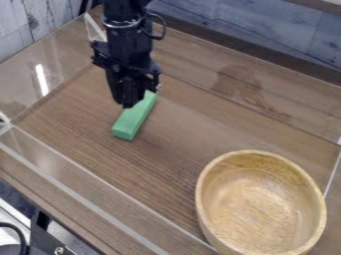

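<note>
My black gripper hangs in the upper middle, just above and left of a green block that lies flat and lengthwise on the wooden table. Its fingers point down; whether they are open or shut is hard to make out. A large, empty cream bowl sits at the lower right.
The wooden table is clear to the right of the gripper and in front of the block. Its left edge runs along a light wall or floor. A dark cable lies at the lower left.
</note>
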